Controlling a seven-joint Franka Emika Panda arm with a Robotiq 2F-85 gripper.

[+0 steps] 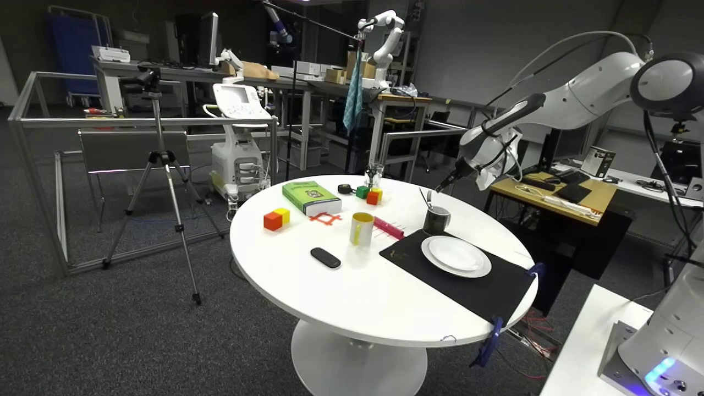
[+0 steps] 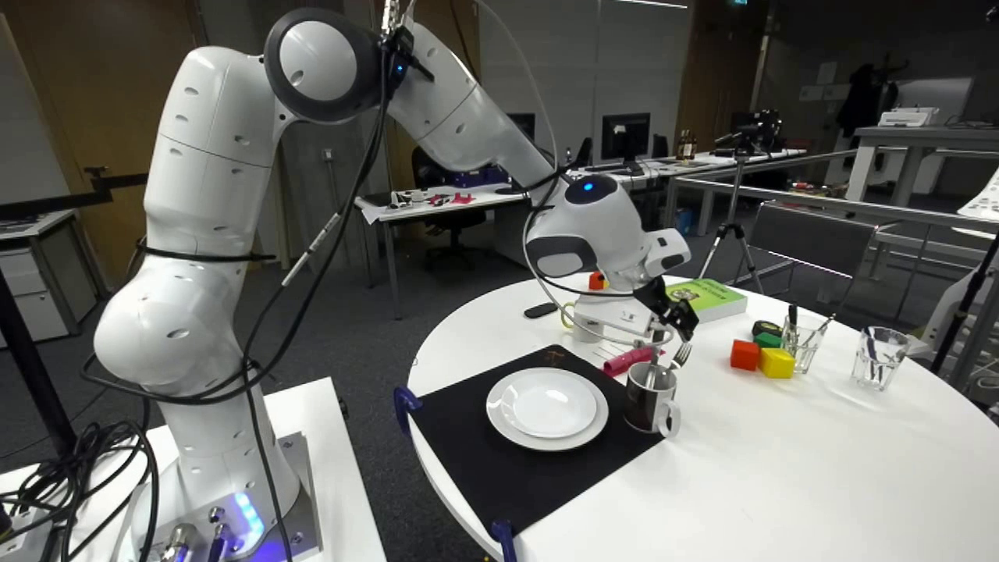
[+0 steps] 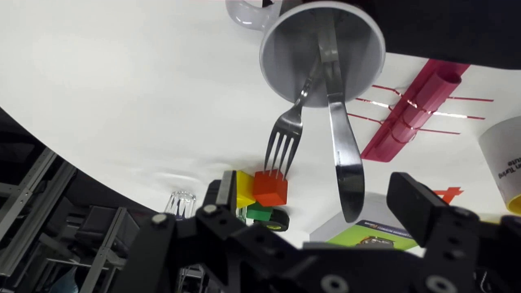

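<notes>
A dark mug with a white inside [image 3: 281, 53] stands at the edge of the black mat, a fork [image 3: 289, 126] and a knife [image 3: 347, 161] leaning out of it. My gripper is open in the wrist view, its dark fingers wide apart. Between them, in that view, appear the fork's tines and the knife's tip, but nothing is gripped. From the side, the gripper [image 1: 440, 187] hovers just above and beside the cutlery [image 1: 427, 198]. White plates [image 1: 456, 254] rest on the mat [image 1: 488, 288].
Close by lie a pink roll [image 1: 388, 227] and a yellow-and-white mug [image 1: 361, 231]. Farther back are coloured blocks [image 2: 745, 356], a glass with cutlery [image 2: 801, 345], another glass [image 2: 878, 361] and a green book [image 1: 311, 198]. The table's near right in exterior view 2 is bare.
</notes>
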